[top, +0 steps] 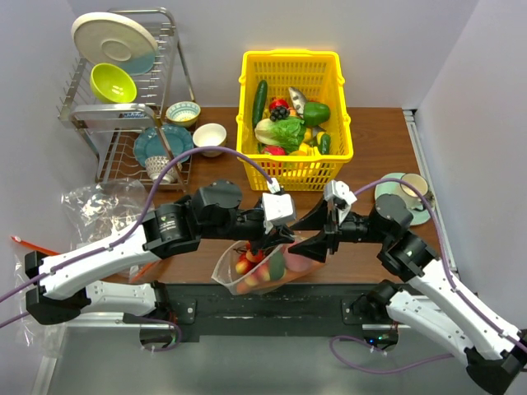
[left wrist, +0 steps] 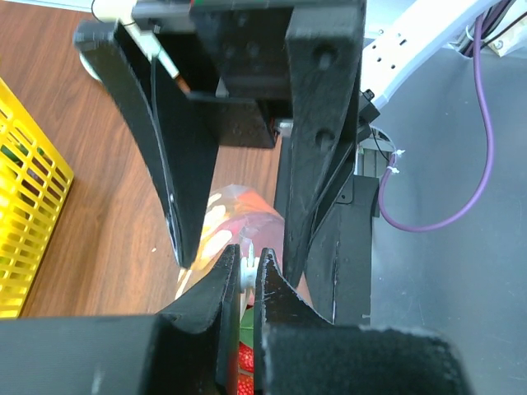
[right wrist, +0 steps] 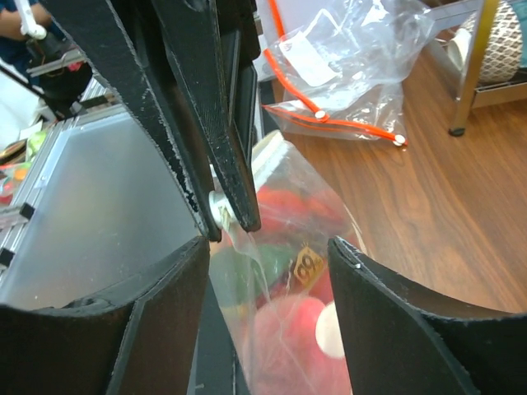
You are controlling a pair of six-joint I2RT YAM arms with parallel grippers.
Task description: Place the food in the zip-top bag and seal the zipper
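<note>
The clear zip bag (top: 226,270), with red, yellow, green and pink food inside, hangs at the table's front edge. My left gripper is shut on the bag's top edge by a small white zipper piece (left wrist: 249,273); whether it grips that piece, the film or both, I cannot tell. My right gripper faces it, part open, with its fingers (right wrist: 185,276) either side of the bag's top. In the right wrist view a pink round food (right wrist: 288,337) and a green one (right wrist: 255,267) show through the film. Most of the zipper line is hidden.
A yellow basket (top: 336,173) of toy food stands behind the arms. Empty bags with orange zippers (right wrist: 354,123) lie at the left, near a dish rack (top: 123,115). A cup (top: 412,191) on a green saucer sits right. Bare wood lies between.
</note>
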